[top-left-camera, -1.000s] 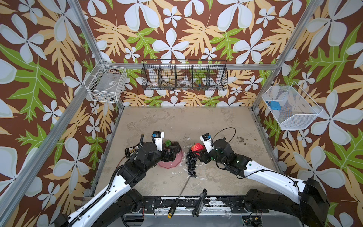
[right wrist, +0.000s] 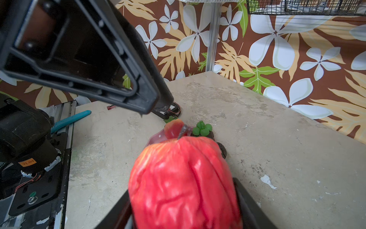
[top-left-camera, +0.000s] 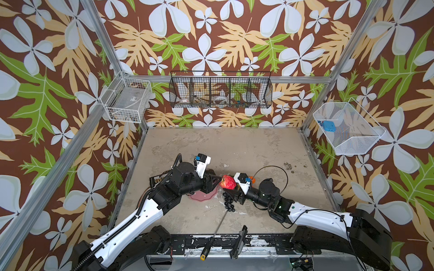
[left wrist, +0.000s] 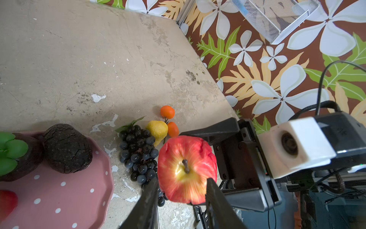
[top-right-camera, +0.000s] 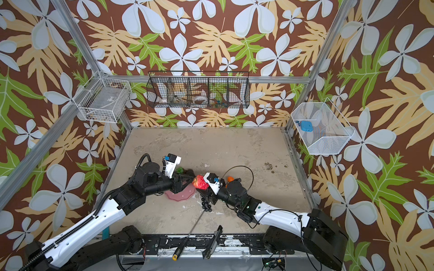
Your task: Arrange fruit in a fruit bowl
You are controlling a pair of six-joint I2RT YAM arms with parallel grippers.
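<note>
A red apple (left wrist: 186, 166) is lifted over the black grapes (left wrist: 139, 156), with my right gripper shut on it. My left gripper faces the apple from the left, its blurred fingertips apart beside the apple's underside in the left wrist view. The pink polka-dot plate (left wrist: 68, 194) lies at left with dark round fruits (left wrist: 66, 148), green leaves (left wrist: 9, 152) and a red fruit (left wrist: 5, 202) on it. A lemon (left wrist: 156, 129) and orange tomatoes (left wrist: 167, 111) lie beside the grapes.
Wire baskets (top-left-camera: 221, 90) hang on the back and side walls. A screwdriver (top-left-camera: 205, 253) lies at the front. The back of the table (top-left-camera: 221, 140) is clear.
My left gripper has moved right toward the apple. My right gripper has moved left with the apple, bringing the two grippers close together.
</note>
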